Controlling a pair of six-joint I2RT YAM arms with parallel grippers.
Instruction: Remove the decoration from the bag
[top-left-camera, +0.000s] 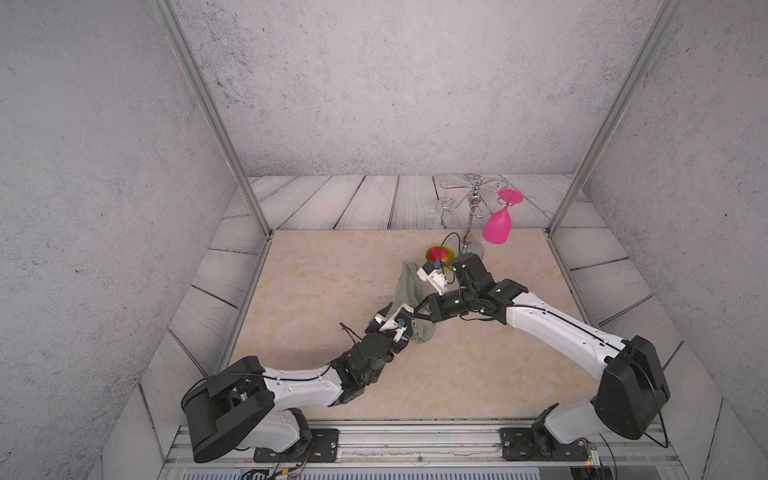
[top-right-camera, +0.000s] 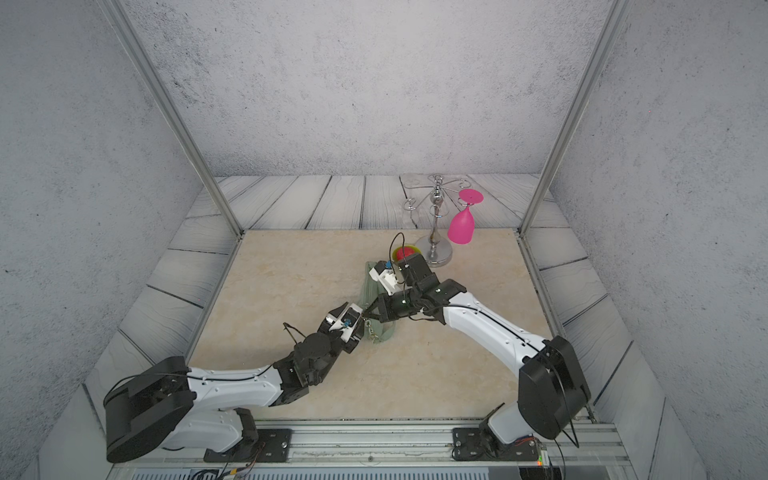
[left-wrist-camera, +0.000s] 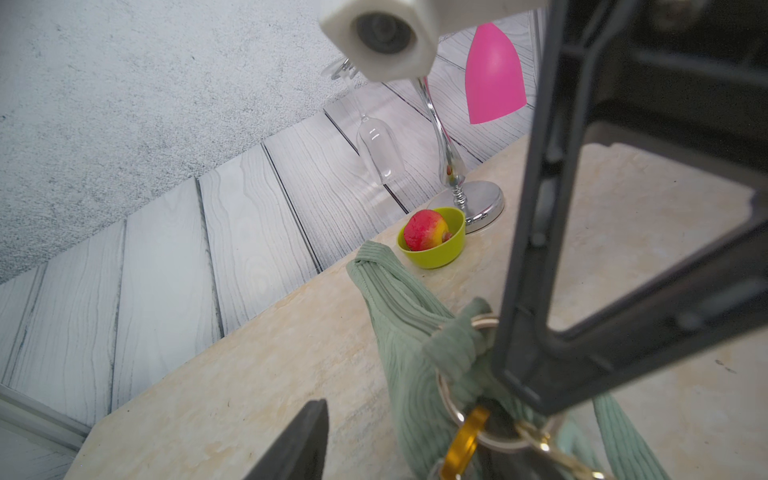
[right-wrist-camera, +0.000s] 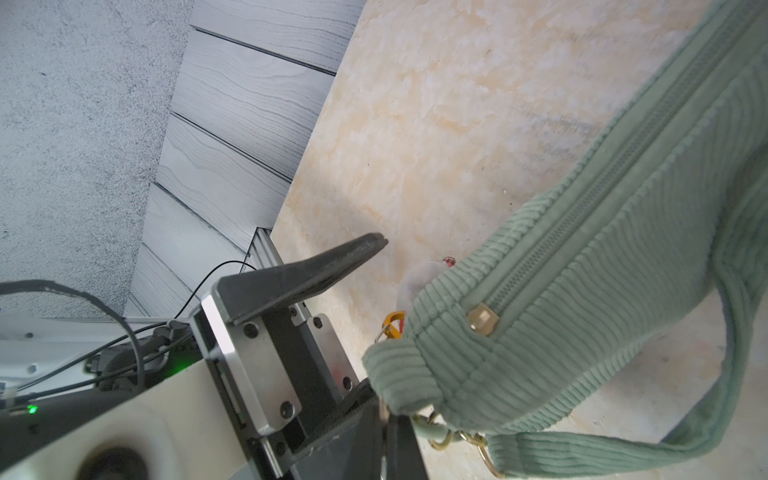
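The sage corduroy bag (right-wrist-camera: 576, 264) lies mid-table, with metal rings and a zip. A decoration with a yellow clasp and pale plush part hangs at its strap end; the clasp (left-wrist-camera: 464, 444) also shows in the left wrist view. My left gripper (top-left-camera: 396, 320) is at that end from the front left, part open; whether it holds anything is unclear. My right gripper (top-right-camera: 372, 312) is shut at the ring end, its tips meeting near the bag; anything thin between them is hard to tell.
A yellow bowl (left-wrist-camera: 432, 260) with a red fruit stands behind the bag, beside a chrome glass stand (left-wrist-camera: 480, 204) holding a pink glass (left-wrist-camera: 493, 80) and a clear glass. The table's left side is clear.
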